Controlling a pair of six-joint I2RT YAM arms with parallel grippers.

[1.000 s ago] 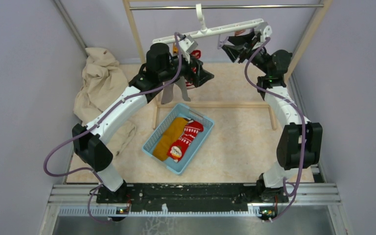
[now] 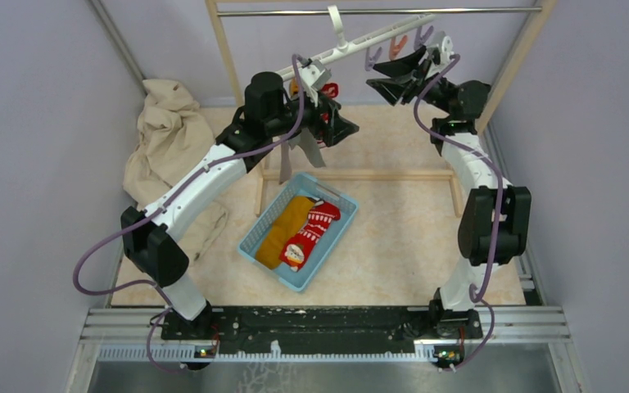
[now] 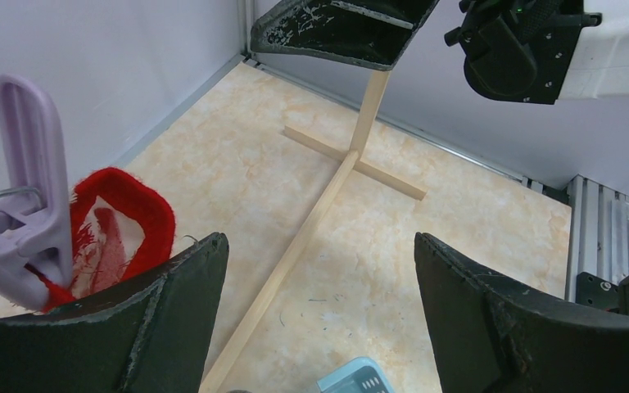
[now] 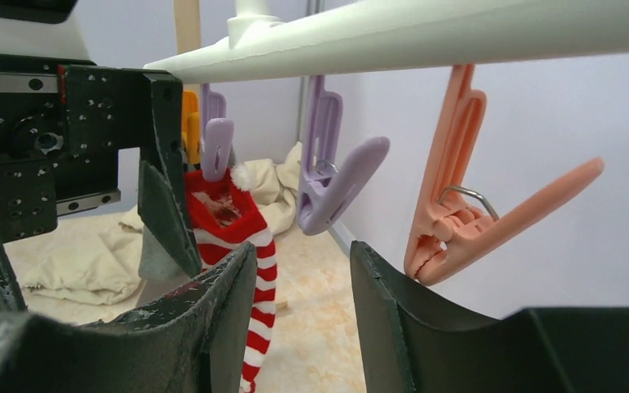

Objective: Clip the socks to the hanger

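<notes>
A white clip hanger (image 2: 377, 38) hangs from the rail. A red-and-white striped sock (image 4: 258, 270) and a grey sock (image 2: 309, 147) hang beneath clips near my open left gripper; a purple clip (image 3: 24, 188) pinches red fabric there. My right gripper stands open just below the bar, facing an empty purple clip (image 4: 336, 188) and a pink clip (image 4: 450, 229), nothing between its fingers. The blue basket (image 2: 248, 251) holds a mustard sock (image 2: 282, 229) and a red patterned sock (image 2: 311, 233).
A beige cloth (image 2: 164, 147) lies at the left. The wooden rack's foot (image 2: 385, 175) crosses the floor behind the basket. The floor right of the basket is clear.
My right arm has shifted slightly, its gripper moving a little along the bar and back toward the clips. The hanger's right end tilts a bit differently. The left arm is nearly still.
</notes>
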